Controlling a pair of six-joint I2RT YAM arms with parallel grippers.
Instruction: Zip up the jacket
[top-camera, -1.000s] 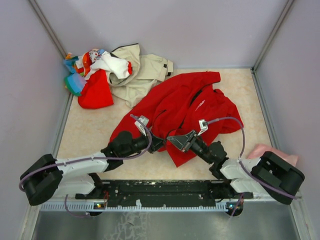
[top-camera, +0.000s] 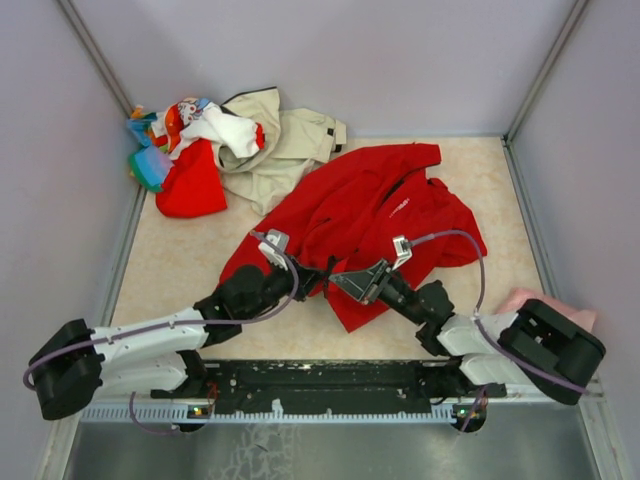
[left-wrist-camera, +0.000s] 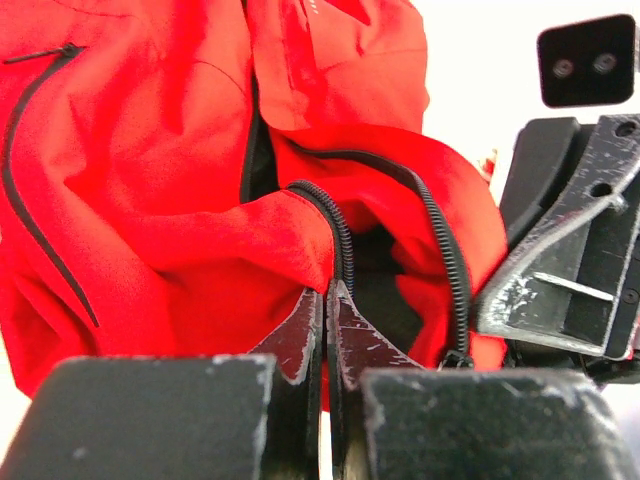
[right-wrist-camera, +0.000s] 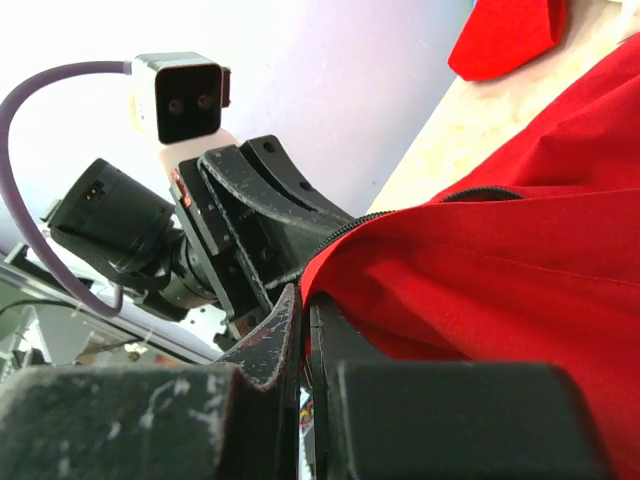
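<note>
The red jacket (top-camera: 390, 215) lies spread out, its front folded up between my two grippers, which meet near its lower middle. My left gripper is shut on an edge of the jacket's black zipper (left-wrist-camera: 340, 240); a second zipper strip (left-wrist-camera: 448, 270) curves down to a metal piece beside my right gripper's housing. In the right wrist view my right gripper is shut on the red fabric edge with the zipper (right-wrist-camera: 340, 232) along it, the left gripper just behind.
Beige and red clothes (top-camera: 280, 150) with colourful items are piled at the back left. A pink cloth (top-camera: 555, 305) lies at the right edge. The table (top-camera: 170, 270) is bare at left; walls enclose it.
Both grippers have shifted slightly to the left at the jacket's front. Compared with a second ago, the left arm sits farther left and the right one slightly to the left.
</note>
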